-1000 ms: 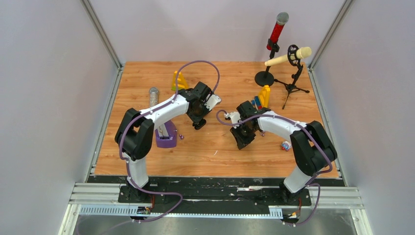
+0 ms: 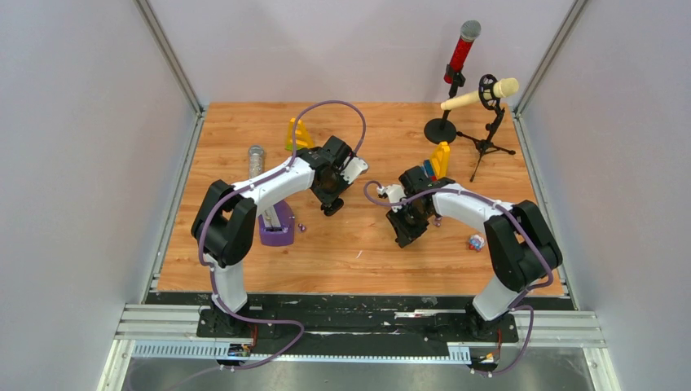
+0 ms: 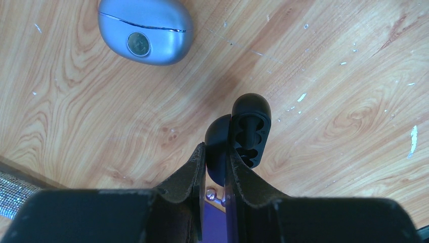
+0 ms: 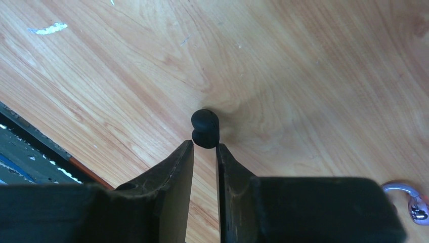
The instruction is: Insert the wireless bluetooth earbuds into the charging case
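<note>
The black charging case [image 3: 248,134] stands with its lid raised, its dark earbud hollows facing up in the left wrist view. My left gripper is shut on the lid side of it. From the top view, the case shows as a small dark shape just below the left gripper [image 2: 329,200]. In the right wrist view a small black earbud [image 4: 205,128] appears between and just beyond the fingertips of my right gripper. Those fingers stand slightly open; whether a finger touches the earbud I cannot tell.
A closed silver-blue case [image 3: 146,33] lies beyond the black one. A purple holder [image 2: 277,236] sits at the left, and small purple earphones [image 4: 418,207] lie right of the right gripper. Microphones on stands [image 2: 441,130] occupy the back right. The front middle of the table is clear.
The left arm and the black case keep their place.
</note>
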